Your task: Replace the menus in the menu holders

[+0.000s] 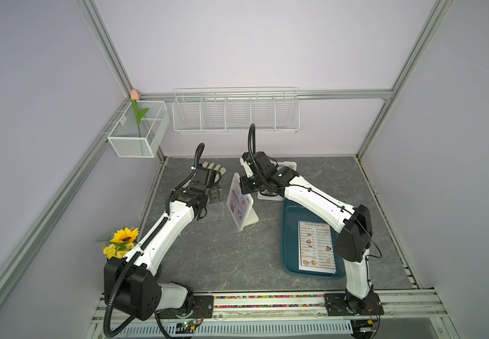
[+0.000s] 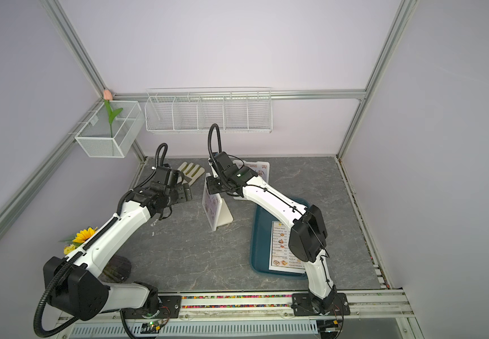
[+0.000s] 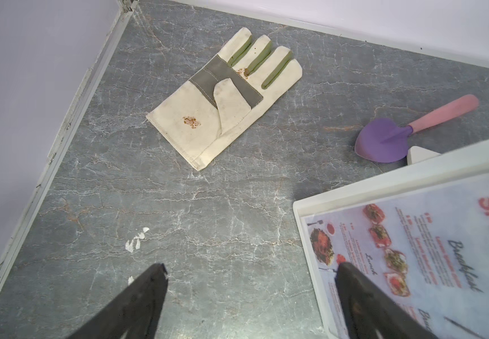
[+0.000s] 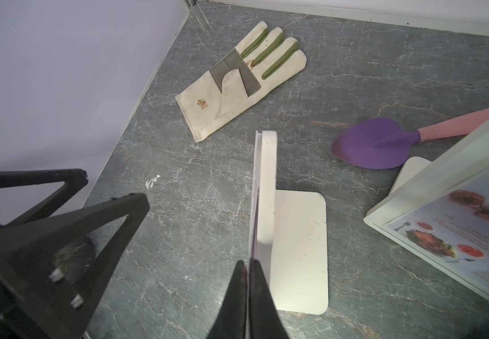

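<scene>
A white menu holder (image 1: 238,204) with a menu in it stands upright near the middle of the table. In the right wrist view its white frame (image 4: 267,186) appears edge-on, with a thin sheet (image 4: 254,186) along its left side. My right gripper is shut on that thin sheet's edge; the frames do not make clear whether it is menu or cover. Left of the holder, my left gripper stands open and empty. Partly behind the right arm is a second menu holder (image 2: 259,169). Another menu (image 1: 316,248) lies on the blue tray (image 1: 289,261).
Behind the grippers lie a garden glove (image 3: 221,99) and a purple trowel (image 3: 382,141) with a pink handle. Sunflowers (image 1: 124,234) stand by the left arm. White wire baskets (image 1: 236,113) hang on the back wall. The front centre table is clear.
</scene>
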